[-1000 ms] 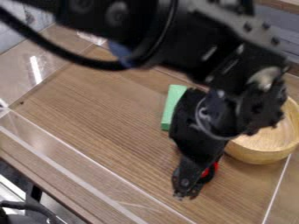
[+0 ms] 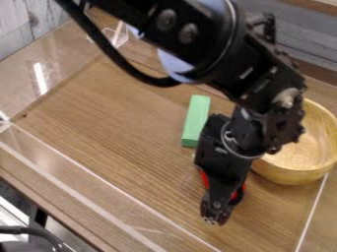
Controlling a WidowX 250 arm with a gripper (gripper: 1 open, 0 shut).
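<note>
The black gripper (image 2: 222,197) is low over the wooden table at the right of centre, open, its fingers around a small red object (image 2: 235,185) that is mostly hidden behind them. A wooden bowl (image 2: 308,156) sits just to the right, partly behind the arm. A green block (image 2: 196,120) lies behind the gripper, left of the bowl.
The bare table (image 2: 99,148) is clear to the left. A pale blue part of the arm shows at the top centre. The table's front left edge drops off at the lower left, where a black cable runs.
The arm's upper part has shifted left and back, showing more of the bowl and background. The fingers stay low at the red object, with only slight movement.
</note>
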